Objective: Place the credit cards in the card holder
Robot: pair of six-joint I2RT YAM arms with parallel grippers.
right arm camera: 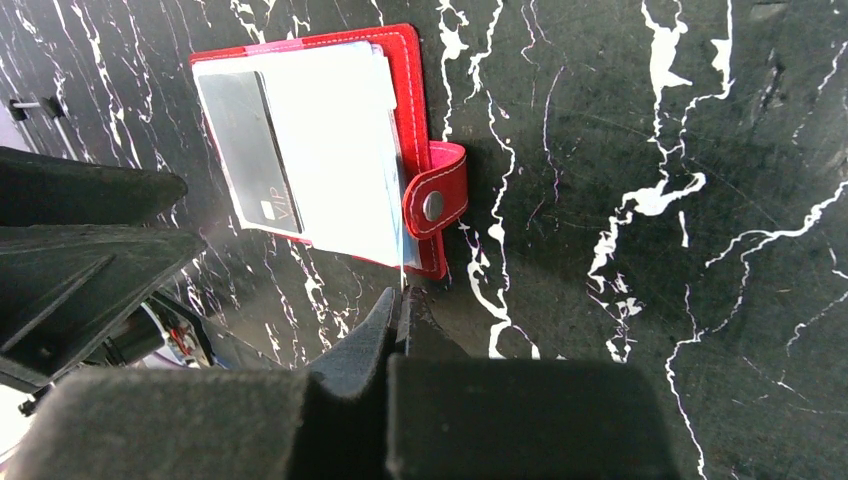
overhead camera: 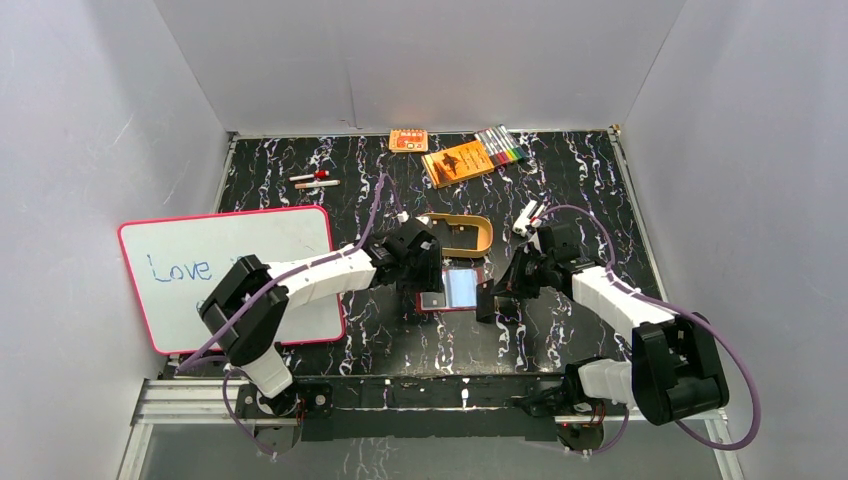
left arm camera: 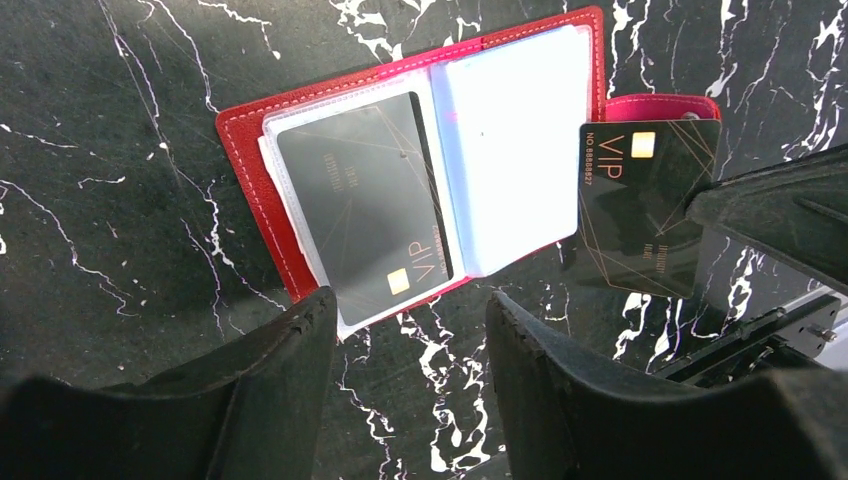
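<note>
The red card holder (left arm camera: 262,195) lies open beneath my left gripper, whose fingers are apart with nothing between them. Its left sleeve carries a black VIP card (left arm camera: 365,200); the right side shows pale clear sleeves (left arm camera: 520,150). My right gripper is shut on a second black VIP card (left arm camera: 640,225), holding it by one edge just right of the holder, over the strap (right arm camera: 437,195). From the right wrist view this card appears only as a thin edge. More dark cards (overhead camera: 458,237) seem to lie in the tan tray (overhead camera: 487,240) behind.
A whiteboard (overhead camera: 230,250) with writing covers the left side. Two markers (overhead camera: 318,184), an orange notebook (overhead camera: 408,140), a book (overhead camera: 458,163) and coloured pens (overhead camera: 500,145) lie at the back. The table's front right is clear.
</note>
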